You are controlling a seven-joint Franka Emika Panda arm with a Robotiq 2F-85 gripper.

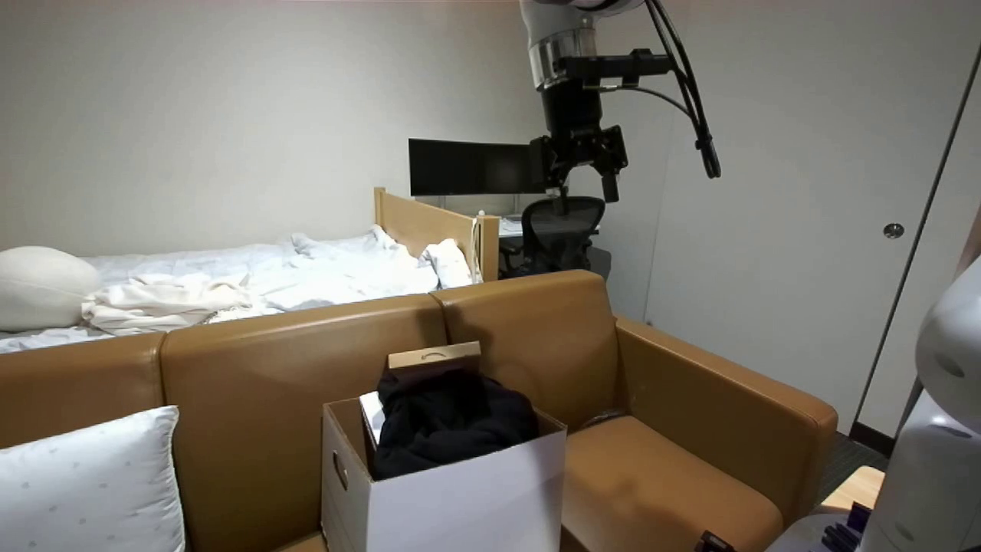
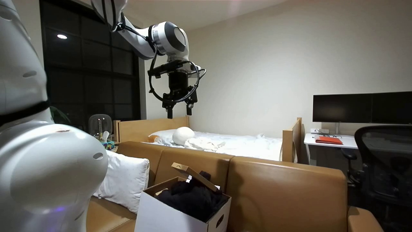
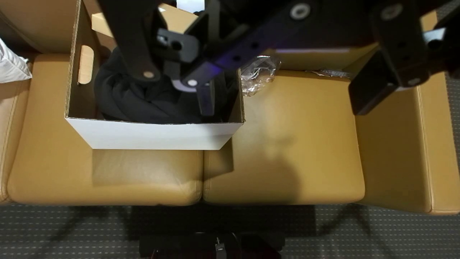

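High above the brown sofa, my gripper hangs open, its fingers pointing down and well apart with nothing between them; the second exterior view shows the same gripper clear of everything. Below stands a white cardboard box on the sofa seat. Bunched black cloth fills much of it, and a brown cardboard piece sticks up at its back. In the wrist view, the fingers partly cover the box and the cloth from above.
A white pillow leans on the sofa left of the box. Crinkled clear plastic lies on the seat beside the box. The right seat cushion is otherwise mostly bare, bounded by the armrest. A bed stands behind the sofa.
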